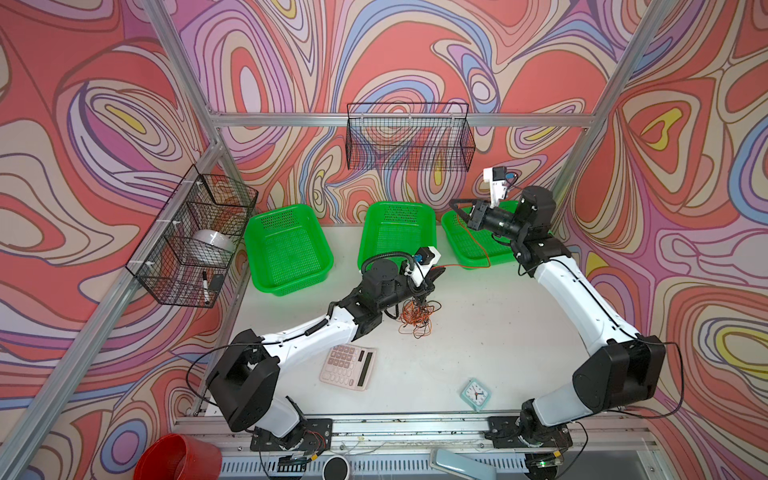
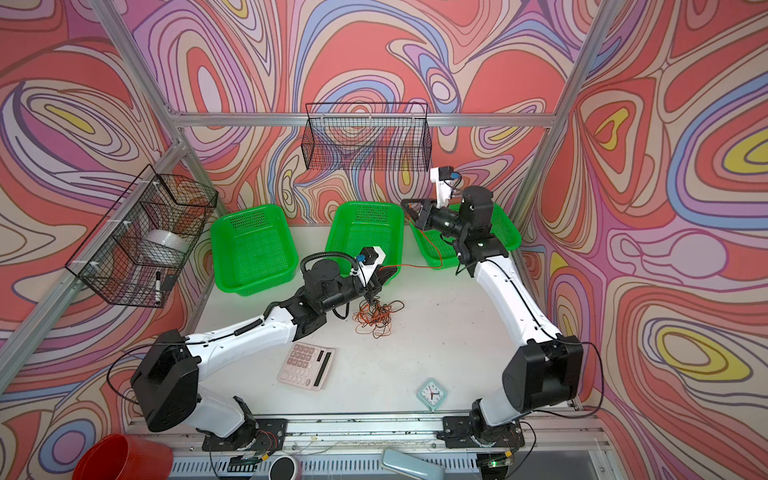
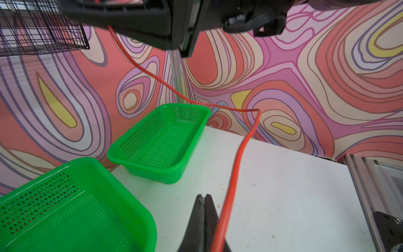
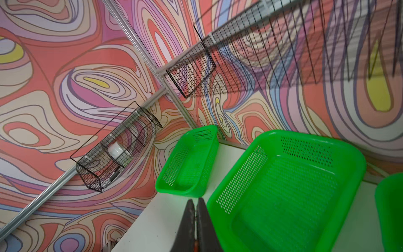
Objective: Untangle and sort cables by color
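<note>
A thin red-orange cable runs, bent and slack, between my two grippers. My right gripper stands above the right green bin, shut, with a bit of red between its fingers at the bottom of the right wrist view. Lower, by the front of the middle green bin, my left gripper is shut. In the left wrist view the cable crosses in front of its right finger; a grip does not show. Beneath the left gripper is a tangle of orange and black cables.
A left green bin stands empty, as does the middle one. A pink calculator and a small clock lie near the front. The table's right half is clear except for the small clock and the right green bin. Wire baskets hang behind and at left.
</note>
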